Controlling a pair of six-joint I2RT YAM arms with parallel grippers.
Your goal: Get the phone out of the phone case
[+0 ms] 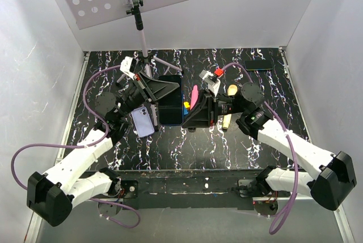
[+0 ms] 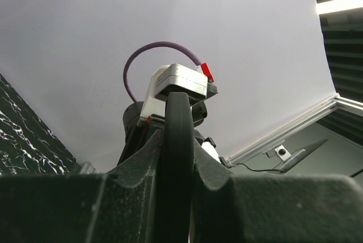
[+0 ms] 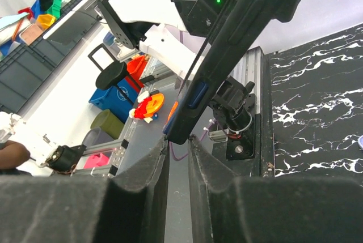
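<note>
A phone in a black case [image 1: 171, 110] is held up over the table, its dark screen toward the top camera. My left gripper [image 1: 177, 86] is shut on its upper part from the left side. The left wrist view has the black case [image 2: 178, 135] edge-on between the fingers. At the phone's lower right corner, my right gripper [image 1: 184, 125] stands partly open. In the right wrist view, a narrow gap shows between its fingers, and a corner of the case [image 3: 180, 135] is at the fingertips. Bluish openings [image 3: 198, 94] show along the case's side.
On the marble-patterned table lie a lilac phone [image 1: 142, 121] at left and a black flat object [image 1: 258, 65] at the back right. Pink [image 1: 194, 96] and yellow [image 1: 227, 119] items lie near the right gripper. A stand's pole [image 1: 140, 39] rises behind the left arm.
</note>
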